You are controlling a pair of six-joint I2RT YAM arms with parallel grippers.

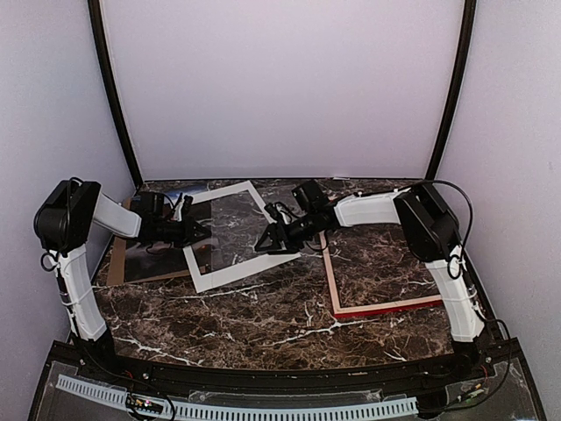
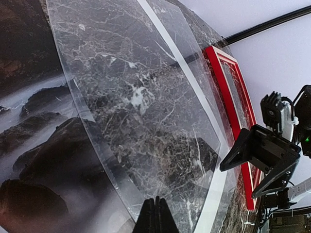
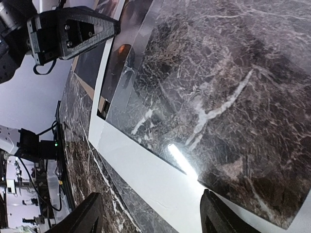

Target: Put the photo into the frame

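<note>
The photo (image 1: 151, 261), dark rocks in misty water with a brown border, lies at the left, partly under the white mat (image 1: 230, 275). A clear sheet (image 2: 141, 102) rests across the mat's opening and reaches past its right side. At the sheet's left edge my left gripper (image 1: 207, 231) is shut; nothing shows between its fingertips. My right gripper (image 1: 261, 249) is low over the mat's lower right part, its fingers (image 3: 82, 213) apart and the white mat strip visible beyond them. To the right lies the red frame (image 1: 386, 310), partly covered by the right arm.
Dark marble tabletop (image 1: 245, 329) is clear in front of the mat. Pale walls (image 1: 289, 96) close off the back and sides. In the right wrist view, the left arm's gripper stands close by at the upper left.
</note>
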